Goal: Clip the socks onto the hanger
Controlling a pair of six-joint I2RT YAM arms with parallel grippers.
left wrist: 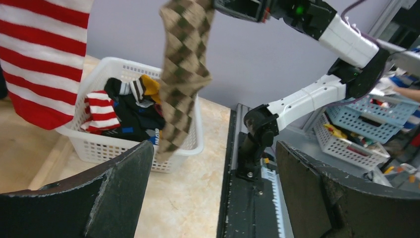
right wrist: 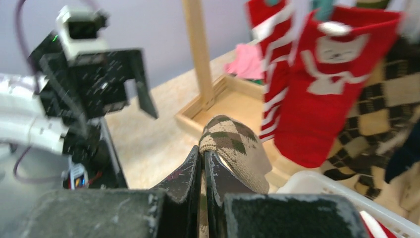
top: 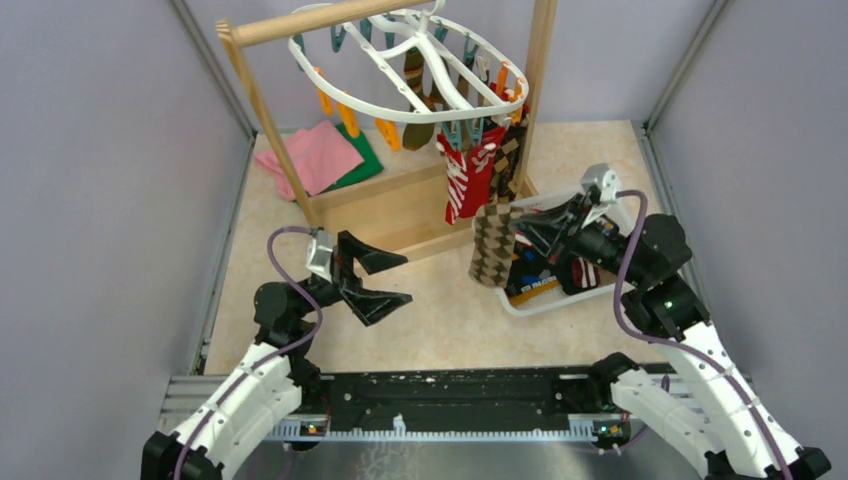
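A brown checkered sock point(top: 492, 245) point(left wrist: 183, 79) point(right wrist: 233, 153) hangs from my right gripper point(top: 522, 228), which is shut on it, over the left part of the white sock basket point(top: 540, 308). My left gripper point(top: 405, 278) stands open and empty at the lower left of the top view, facing toward that sock. The white oval hanger point(top: 350, 100) hangs from the wooden stand, with teal and orange clips. Red-and-white socks point(top: 470, 170) point(right wrist: 322, 114) and darker checkered ones hang clipped on its right part; several clips at the left and front are empty.
A wooden tray point(top: 380, 215) lies under the hanger. Pink cloth point(top: 305, 160) and green cloth point(top: 365, 170) lie at the back left. The table's front middle point(top: 450, 330) is clear, between my left gripper and the basket.
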